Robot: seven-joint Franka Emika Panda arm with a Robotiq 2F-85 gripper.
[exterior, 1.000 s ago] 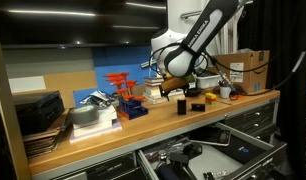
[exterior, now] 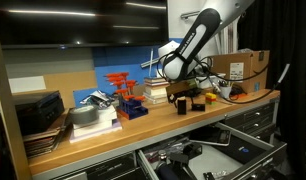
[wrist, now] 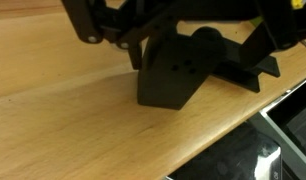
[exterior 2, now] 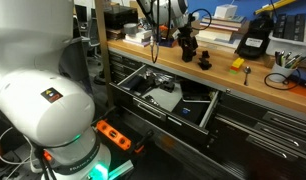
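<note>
A small black block [exterior: 182,106] stands on the wooden worktop, near its front edge. Right over it is my gripper, seen close up in the wrist view with its fingers apart. The block's dark body [wrist: 168,88] shows between and just beyond the fingers; whether either finger touches it I cannot tell. In the wrist view another flat black piece [wrist: 245,74] lies just behind the block. A dark object [exterior 2: 204,61] also rests on the worktop close to the arm in the second exterior view.
Below the worktop an open drawer [exterior 2: 201,113] holds several dark items. Red T-handled tools in a stand, books and a cardboard box [exterior: 231,66] line the back. To the left of the arm, a stretch of worktop [exterior: 143,127] is bare.
The arm has come down and a little to the right, bringing the gripper over the black block. The block appears to stand in the same place.
</note>
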